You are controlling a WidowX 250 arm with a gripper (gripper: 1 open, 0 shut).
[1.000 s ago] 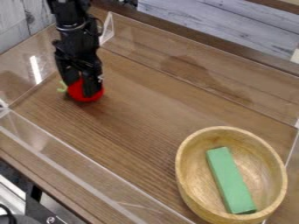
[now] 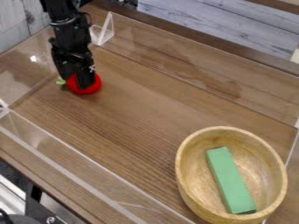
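My black gripper [image 2: 75, 68] reaches down from the top left onto a round red object [image 2: 87, 87] at the left of the table, its fingers over and partly hiding it. A small green bit shows at the object's left. Whether anything sits between the fingers is hard to see.
A tan bowl [image 2: 191, 187] with a green bar [image 2: 229, 179] lying in it stands at the lower right. The middle of the wooden table [image 2: 152, 114] is clear. Pale planks edge the top right.
The gripper and arm have shifted slightly left and tilted a little; the red object appears slightly further up and left. The bowl is unchanged.
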